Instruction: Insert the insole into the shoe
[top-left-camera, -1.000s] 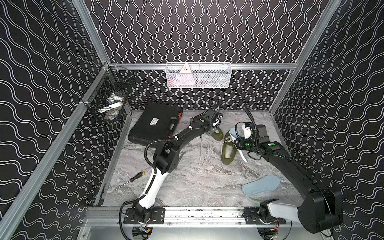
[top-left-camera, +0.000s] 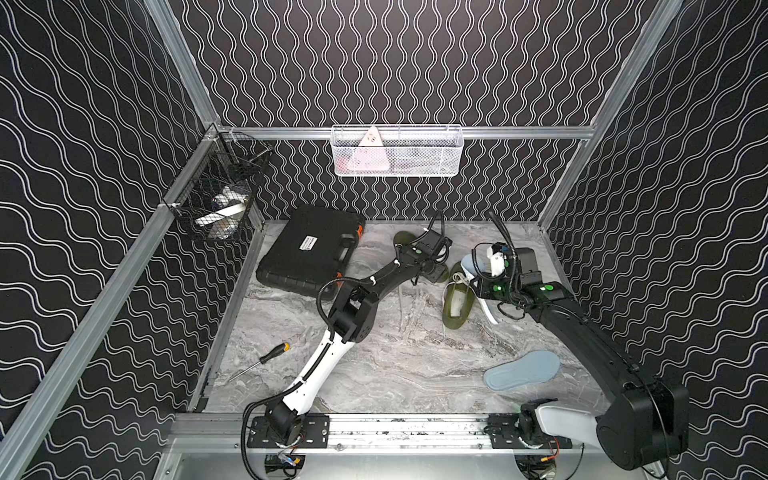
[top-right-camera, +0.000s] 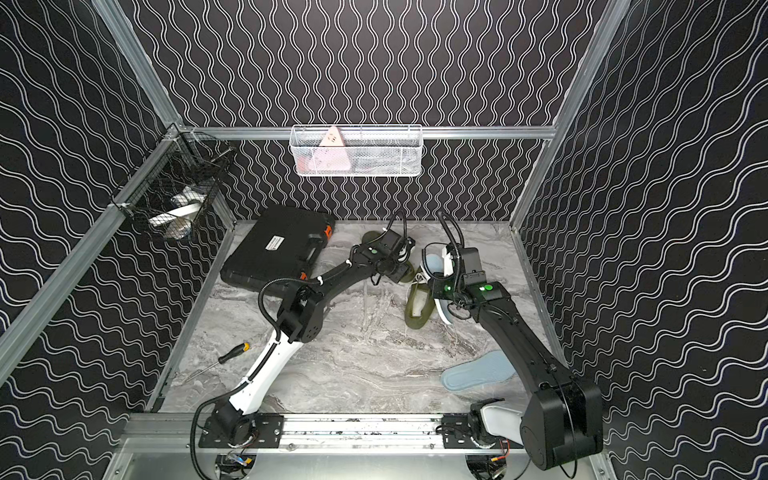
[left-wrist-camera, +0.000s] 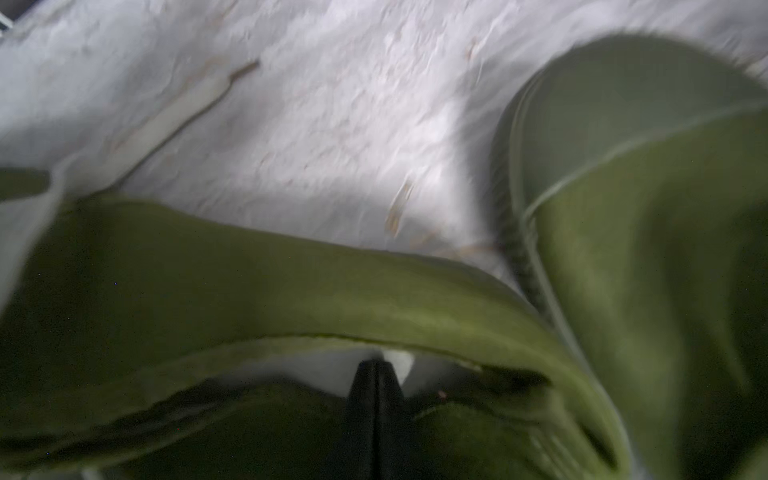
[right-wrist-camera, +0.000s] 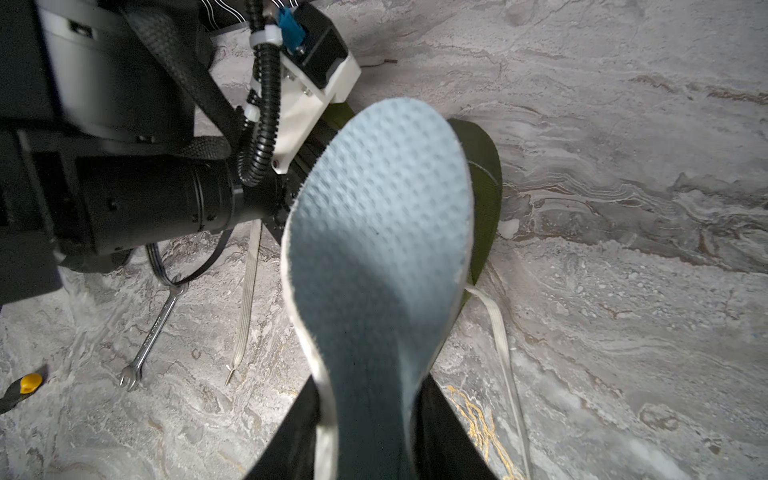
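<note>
An olive shoe (left-wrist-camera: 240, 280) fills the lower left wrist view, a second shoe (left-wrist-camera: 648, 208) to its right. My left gripper is shut, its tips down in the first shoe's opening, with no object visible between them. My right gripper has a light blue insole (right-wrist-camera: 372, 208) between its fingers, standing out toward the shoes. A second insole (top-left-camera: 520, 368) lies at the table's front right.
A black case (top-left-camera: 304, 248) fills the back left. A screwdriver (top-left-camera: 272, 352) lies front left, and a wrench (right-wrist-camera: 156, 328) shows near the shoes. The front middle is clear. Wire baskets (top-left-camera: 396, 150) hang on the walls.
My left gripper has moved right and slightly down in the top left view, over the shoes. The right arm has barely moved.
</note>
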